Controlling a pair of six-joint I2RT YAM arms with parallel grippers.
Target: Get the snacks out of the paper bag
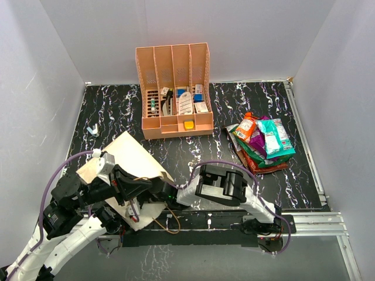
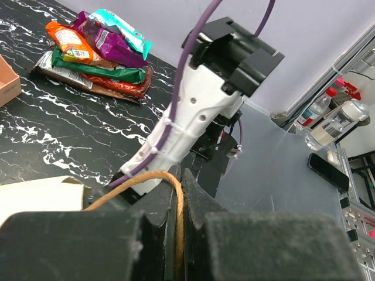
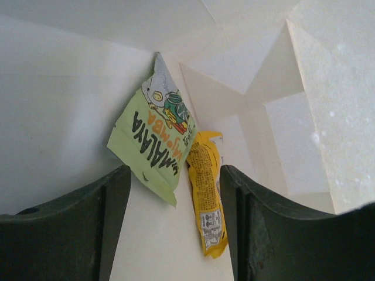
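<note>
The cream paper bag [image 1: 132, 155] lies tipped at the front left in the top view. My left gripper is shut on the bag's twisted cord handle [image 2: 161, 174], which runs down between its fingers. My right gripper reaches inside the bag, open, nothing held. Ahead of its fingertips, a pale green snack packet [image 3: 153, 134] rests against the bag wall, and a yellow packet [image 3: 206, 193] lies just right of it, near the right finger. Several snack packets [image 1: 263, 140] are piled on the right side of the table.
An orange organizer [image 1: 176, 93] with small items stands at the back middle. A small white-blue object [image 1: 92, 130] lies at the left. Bare marble tabletop [image 1: 205, 155] shows between organizer and snack pile.
</note>
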